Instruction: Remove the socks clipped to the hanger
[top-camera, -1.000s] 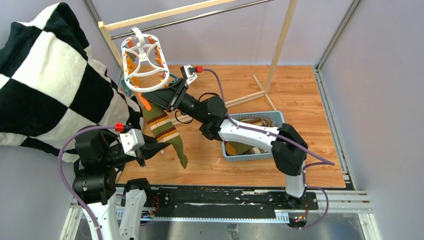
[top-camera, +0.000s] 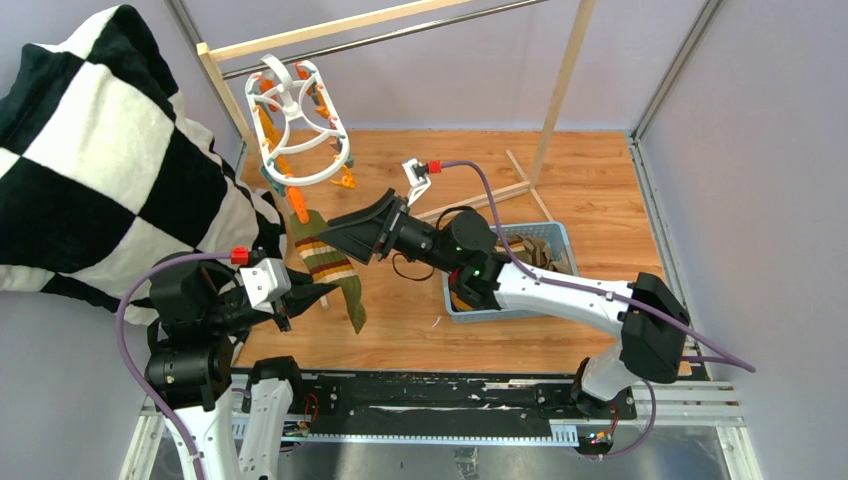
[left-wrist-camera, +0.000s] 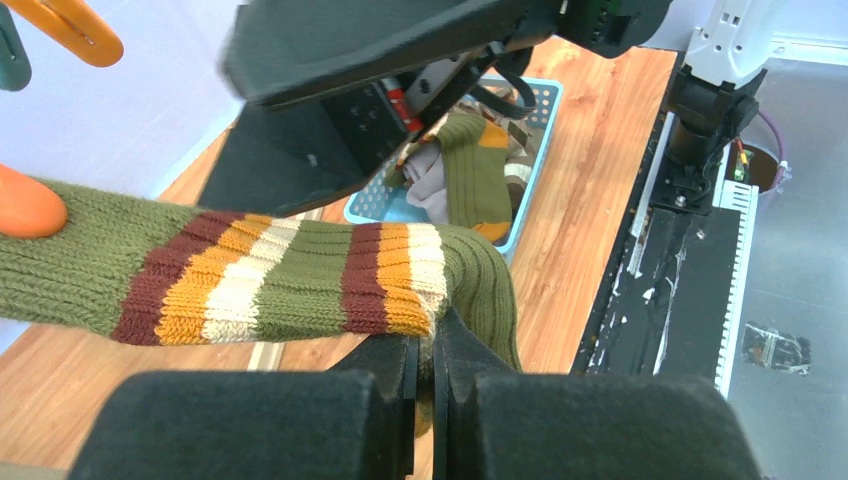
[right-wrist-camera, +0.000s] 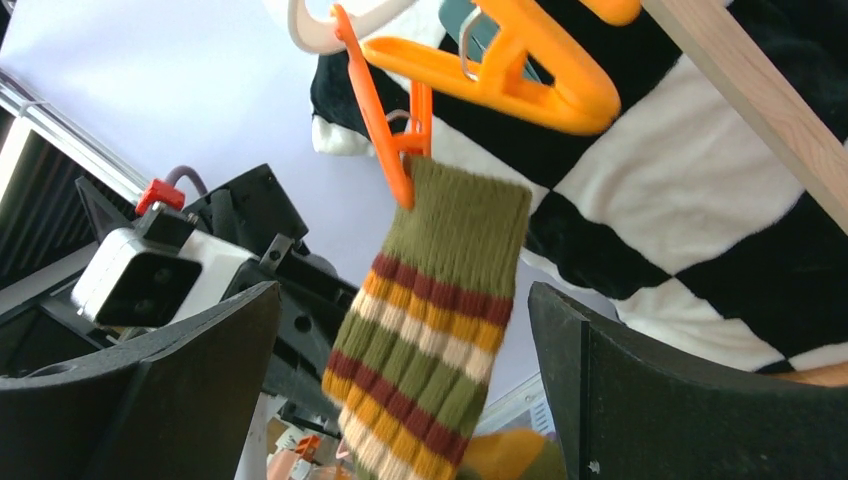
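Observation:
A striped olive sock (top-camera: 330, 265) hangs from an orange clip (right-wrist-camera: 395, 145) on the white round hanger (top-camera: 320, 170), clip at its top edge. My left gripper is shut on the sock's lower part, which bunches between the fingers in the left wrist view. My right gripper is open; in its wrist view the sock's striped cuff (right-wrist-camera: 430, 320) lies between the spread fingers, below the clip. In the top view it stands just right of the sock's upper part.
A blue basket (top-camera: 470, 315) with socks stands on the wooden floor to the right, partly under the right arm. A wooden frame (top-camera: 555, 80) carries the rail; a checkered cushion (top-camera: 100, 150) fills the left side.
My right gripper has drawn back from the clips toward the front right, its arm with it. The hanger has swung slightly. The left arm has not visibly moved.

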